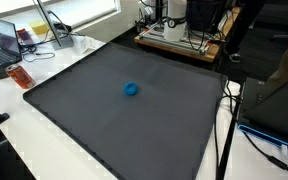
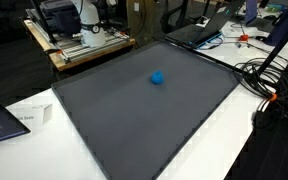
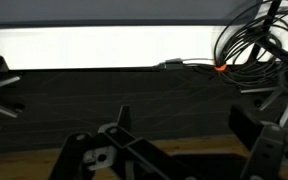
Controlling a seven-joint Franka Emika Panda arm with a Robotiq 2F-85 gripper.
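A small blue object [image 1: 131,89] lies alone on the dark grey mat [image 1: 114,125], towards its far side in exterior view 1. It shows again as a blue lump [image 2: 157,77] in exterior view 2, but not in the wrist view. My gripper is open in the wrist view, its two dark fingers wide apart with nothing between them. Below it are dark floor and the white table edge [image 3: 74,47], well away from the blue object. In exterior view 1 only a dark part of the arm shows at the upper left edge.
An orange-red can [image 1: 20,77] stands beside the mat's left corner, with a laptop [image 1: 11,42] behind it. Coiled black cables [image 3: 254,45] lie at the table edge. Most of the mat is bare.
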